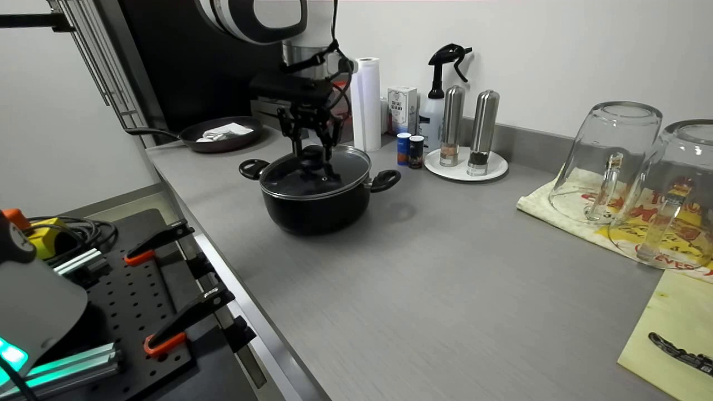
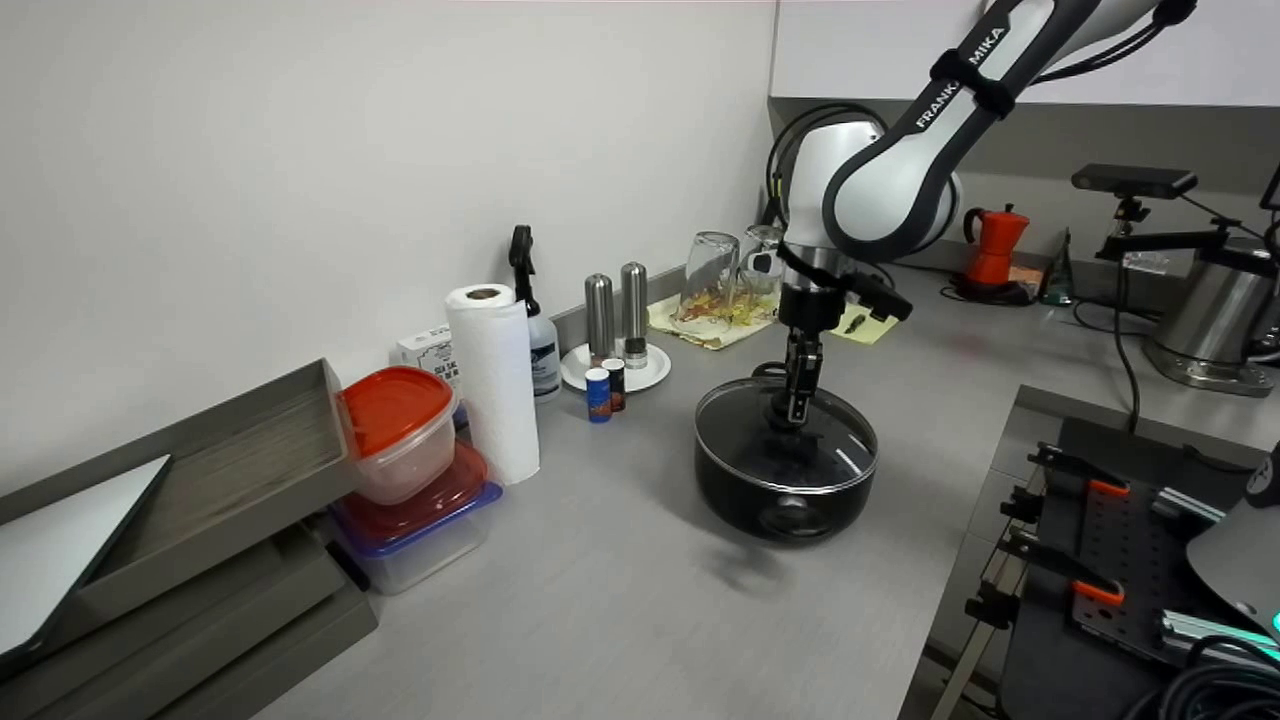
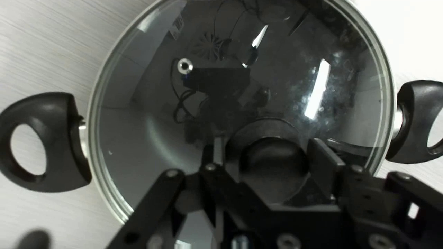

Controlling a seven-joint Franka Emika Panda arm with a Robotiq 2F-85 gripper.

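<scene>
A black pot (image 1: 314, 215) stands on the grey counter with its glass lid (image 1: 341, 164) on top. The lid's round black knob (image 3: 274, 164) shows between my two fingers in the wrist view. My gripper (image 1: 312, 153) is down over the lid, one finger on each side of the knob. Its fingers are part open, and a gap shows beside the knob, clearest at the left finger (image 3: 218, 151). In exterior view 2 the near finger (image 2: 797, 402) covers most of the knob. The pot's side handles (image 3: 45, 141) are clear of the gripper.
A paper towel roll (image 1: 365, 107), two small shakers (image 1: 403, 148), a spray bottle (image 1: 433, 113) and two grinders on a white plate (image 1: 494, 167) stand along the wall. A frying pan (image 1: 234, 137) lies at the far left. The counter's front is free.
</scene>
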